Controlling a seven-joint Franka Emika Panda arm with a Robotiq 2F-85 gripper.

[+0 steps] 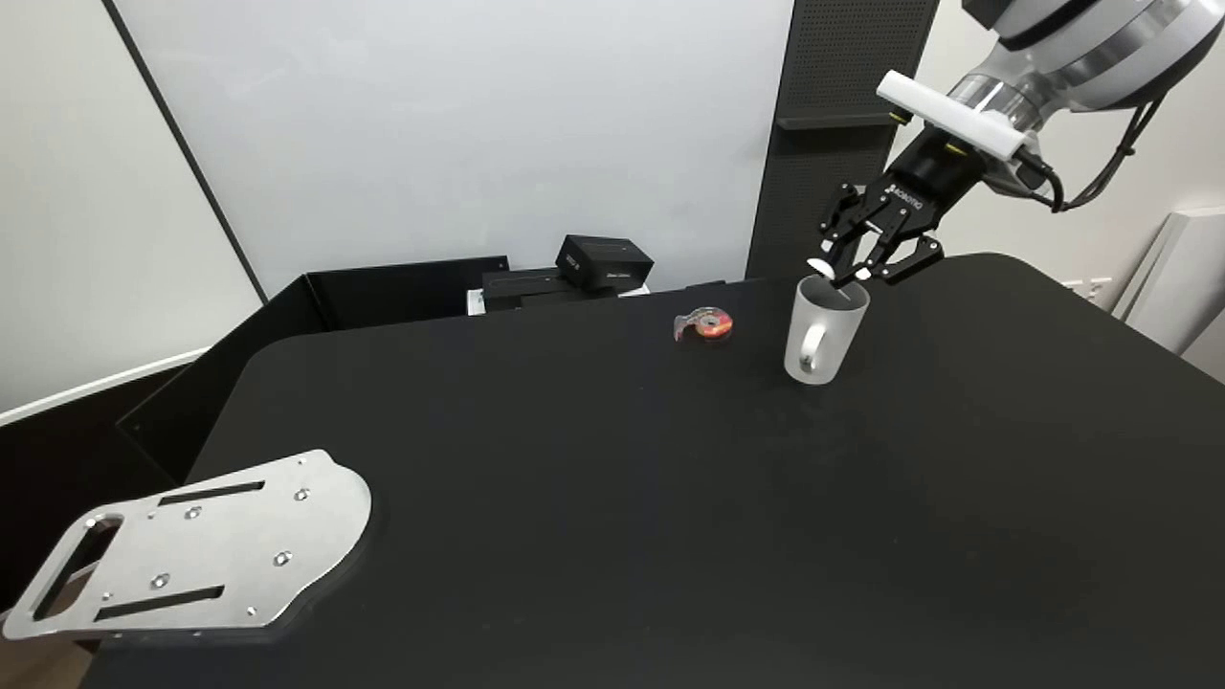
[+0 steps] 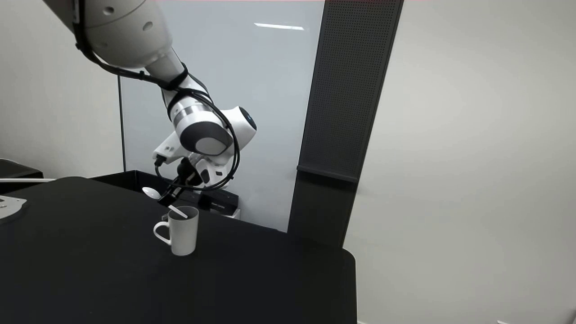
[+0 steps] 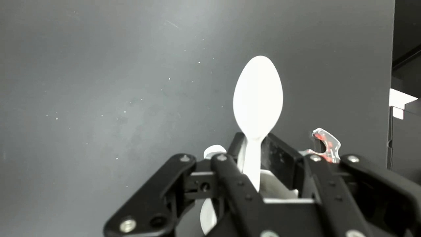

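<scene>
My gripper (image 1: 855,276) is shut on a white spoon, its fingers around the handle. In the wrist view the spoon's bowl (image 3: 258,96) sticks out beyond the fingertips. A pale grey mug (image 1: 822,333) stands upright on the black table, just below the gripper. The spoon slants, bowl up and handle down; in exterior view 2 its handle (image 2: 178,211) reaches across the mouth of the mug (image 2: 183,237). Whether the handle's end touches the inside wall, I cannot tell. From the wrist, most of the mug is hidden behind the fingers.
A clear tape dispenser with red tape (image 1: 706,323) lies left of the mug near the table's back edge. Black boxes (image 1: 605,263) stand behind that edge. A silver metal plate (image 1: 218,545) occupies the front left corner. The table's middle and right are bare.
</scene>
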